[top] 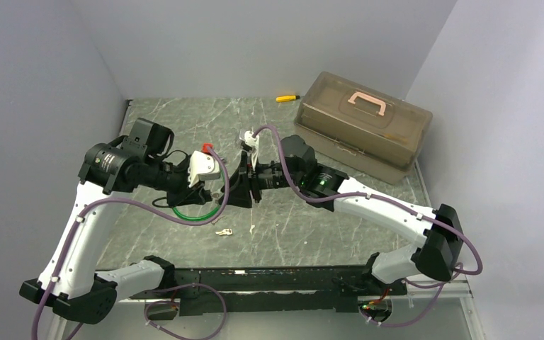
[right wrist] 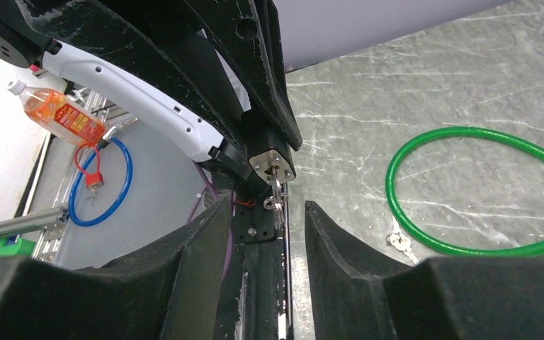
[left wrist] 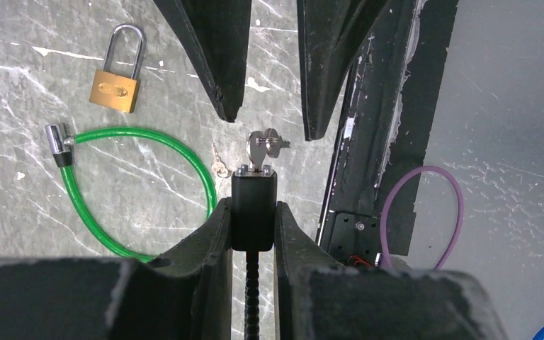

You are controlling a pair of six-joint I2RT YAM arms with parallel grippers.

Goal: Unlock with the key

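Observation:
My left gripper is shut on a black lock body (left wrist: 253,188), with a dark braided cable below it. A silver key (left wrist: 257,145) sticks out of the lock's end, and a second key (left wrist: 273,142) hangs from it on a ring. My right gripper stands open in front of the lock. In the right wrist view the key (right wrist: 276,191) lies between its fingertips, with room on both sides. The top view has both grippers close together at mid-table, hiding the lock there.
A brass padlock (left wrist: 115,86), a green cable lock (left wrist: 170,144) and loose keys (top: 224,231) lie on the table. At the back right stands a brown toolbox (top: 365,120), with a yellow tool (top: 287,98) beside it. The right front of the table is clear.

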